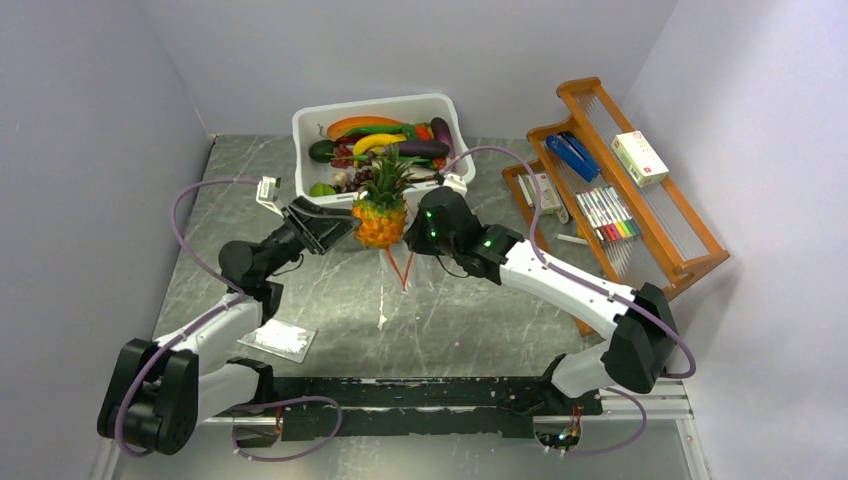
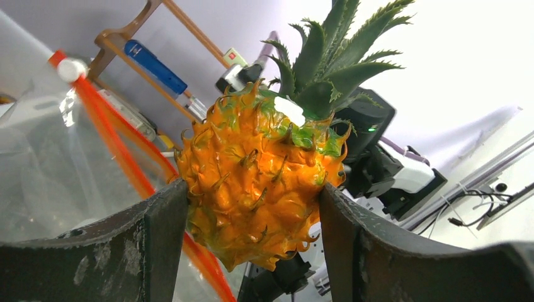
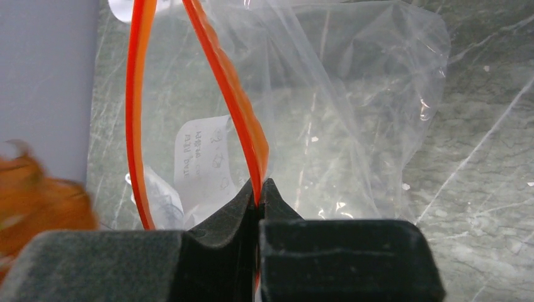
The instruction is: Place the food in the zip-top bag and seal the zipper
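The toy pineapple [image 1: 378, 222], orange and spiky with green leaves, is held between the fingertips of my left gripper, above the bag's mouth in the top view. My right gripper is shut on the rim of the clear zip top bag [image 3: 340, 107], at its orange zipper strip [image 3: 242, 116]. The two strips are spread apart above the fingers. The pineapple also shows, blurred, at the left edge of the right wrist view.
A white bin [image 1: 308, 150] of toy produce stands at the back. A wooden rack [image 1: 657, 230] with stationery stands at the right. A white card [image 1: 278, 340] lies front left.
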